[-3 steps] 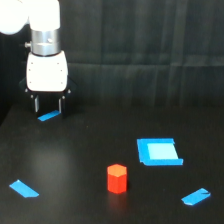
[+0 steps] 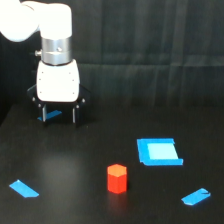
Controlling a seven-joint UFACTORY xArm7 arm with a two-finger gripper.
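A red hexagonal block [image 2: 117, 179] rests on the black table near the front, just right of centre. My gripper [image 2: 58, 117] hangs at the far left on the white arm [image 2: 58, 82], well away from the block. Its dark fingers stand apart with no object visible between them, though they are hard to make out against the black backdrop. To the right lies a blue-bordered square [image 2: 144, 152] with a pale centre, bare on top.
Blue tape strips lie front left [image 2: 24, 189], front right [image 2: 196, 197] and below the gripper [image 2: 52, 115]. A dark curtain [image 2: 140, 50] closes off the back. Between gripper and block the table is clear.
The gripper has come lower and a little to the right, with its arm. The red block and the blue-bordered square have not moved.
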